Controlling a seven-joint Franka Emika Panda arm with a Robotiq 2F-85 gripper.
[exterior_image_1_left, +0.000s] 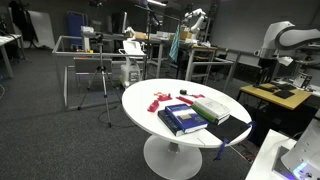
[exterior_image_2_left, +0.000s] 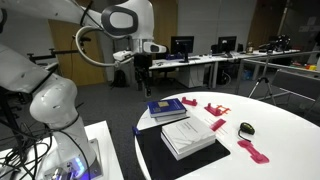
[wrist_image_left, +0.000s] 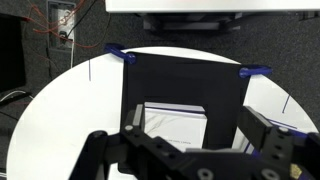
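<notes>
High over the table's near side, my gripper (exterior_image_2_left: 127, 57) stands open with empty fingers. In the wrist view, its dark fingers (wrist_image_left: 97, 148) spread at the lower left and lower right. A thick white book (exterior_image_2_left: 190, 137) lies on a black mat (exterior_image_2_left: 218, 155), well below the gripper. In the wrist view this book (wrist_image_left: 175, 126) shows between the fingers, partly hidden at the bottom by the gripper. Beside it, dark blue books (exterior_image_1_left: 183, 119) lie stacked on the table; only part of them shows at the wrist view's lower right.
The round white table (exterior_image_1_left: 142, 104) also carries several red items (exterior_image_2_left: 253, 151) and a small black object (exterior_image_2_left: 246, 130). Blue clamps (wrist_image_left: 255, 71) sit at the mat's corners. Free table surface lies beyond the books.
</notes>
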